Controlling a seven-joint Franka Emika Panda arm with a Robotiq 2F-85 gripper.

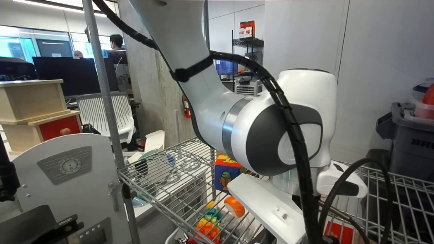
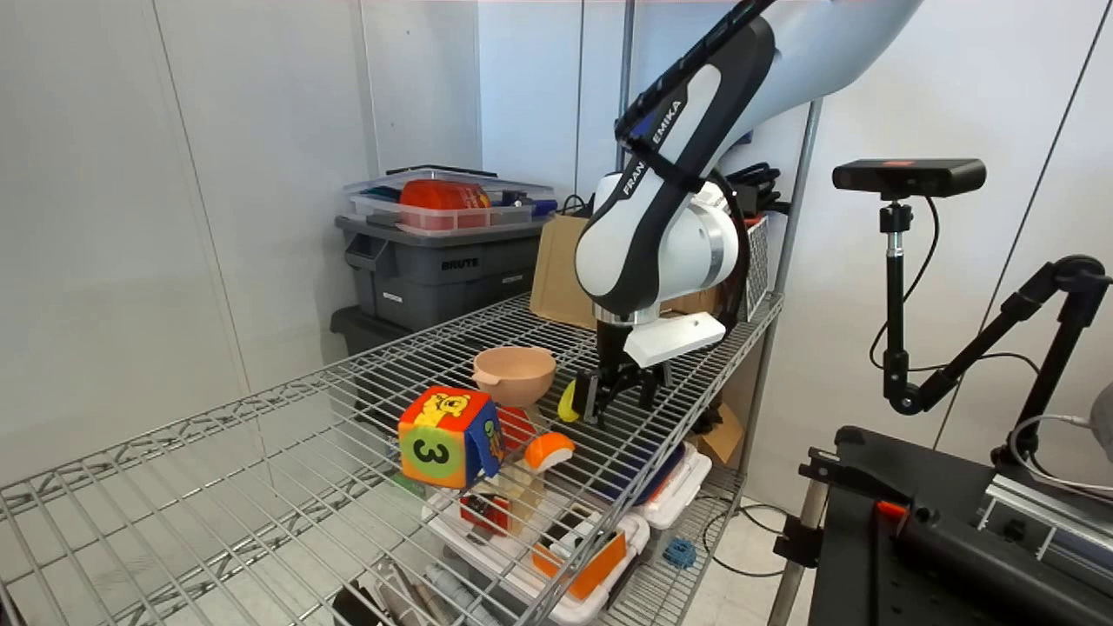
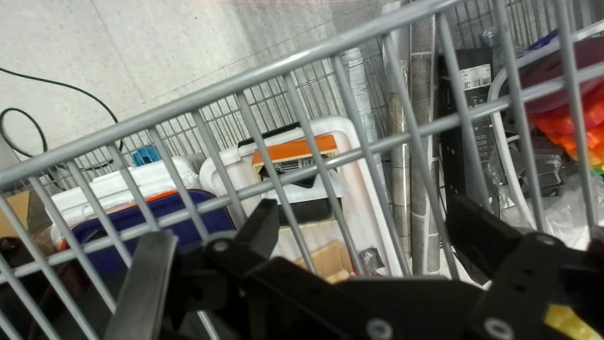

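Note:
My gripper [image 2: 623,396] is low over the wire shelf [image 2: 313,459], fingers spread wide. In the wrist view only shelf bars and things beneath them show between the fingers. A yellow object [image 2: 569,402] sits right beside the gripper in exterior view 2; a bit of yellow [image 3: 569,324] shows at the wrist view's lower right, outside the gap. A pinkish bowl [image 2: 514,374] stands farther along the shelf. Nearer are a coloured soft cube [image 2: 443,436] and an orange-and-white toy [image 2: 549,450]. Exterior view 1 hides the fingers behind the arm.
The shelf's front rail [image 3: 226,96] runs close to the gripper. Grey bins [image 2: 438,271] stand behind the shelf, and a cardboard piece [image 2: 563,273] near its back. White boxes [image 2: 600,584] lie below the wires. The shelf's near left part is bare.

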